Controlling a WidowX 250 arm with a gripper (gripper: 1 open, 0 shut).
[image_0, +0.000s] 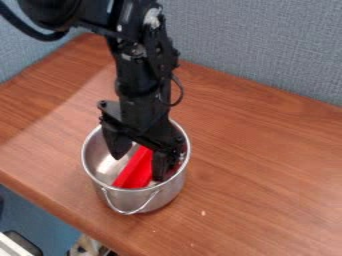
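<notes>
My black gripper (142, 144) reaches down into a metal bucket (107, 184) with a wire handle, near the front left of the table. The fingers stand open, one at the left inside of the rim and one at the right side. A red elongated object (131, 172) lies in the bucket between and below them, partly hidden by the gripper.
The wooden table (261, 170) is clear to the right and at the back left. Its front left edge runs close by the bucket, with blue floor below. A grey wall stands behind.
</notes>
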